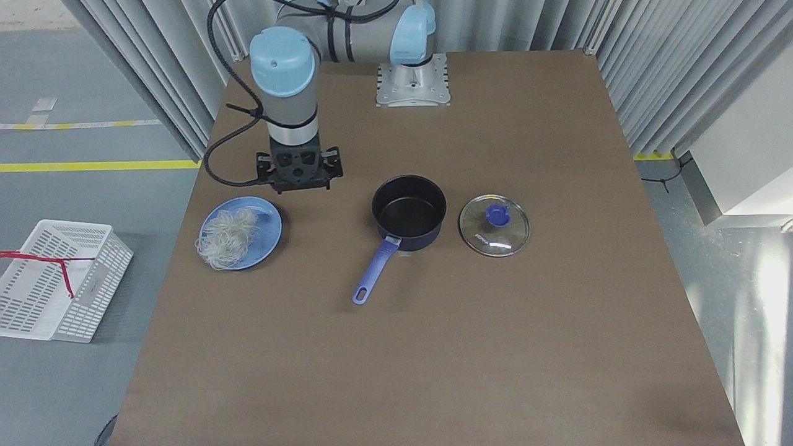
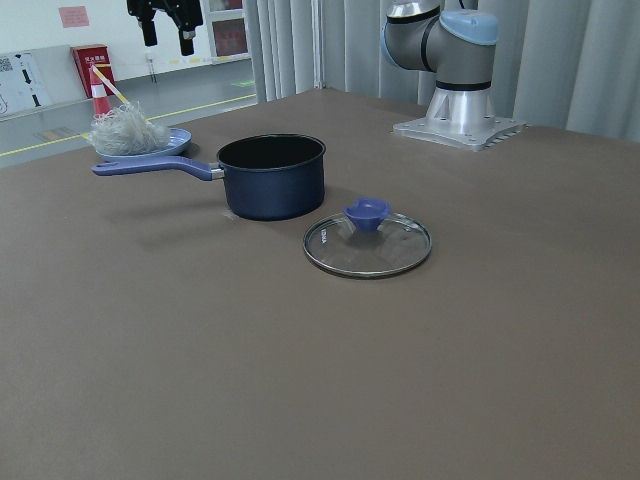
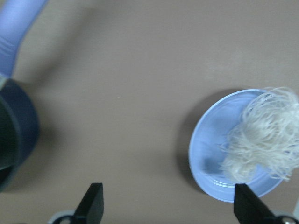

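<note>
A blue plate [image 1: 264,243] with white noodles [image 1: 227,238] lies left of a dark blue saucepan [image 1: 409,212] whose handle [image 1: 375,271] points toward the front view's near side. Its glass lid [image 1: 483,230], with a blue knob [image 2: 367,210], rests apart to the right. My gripper is raised above the table, over the area just behind the plate; its two black fingers stand wide apart, open, with nothing between them. In the wrist view the plate is at right and the pan at left edge.
The brown table [image 1: 520,334] is clear across its front and right. The arm base [image 1: 412,93] stands at the back edge. A white basket [image 1: 67,312] sits on the floor to the left.
</note>
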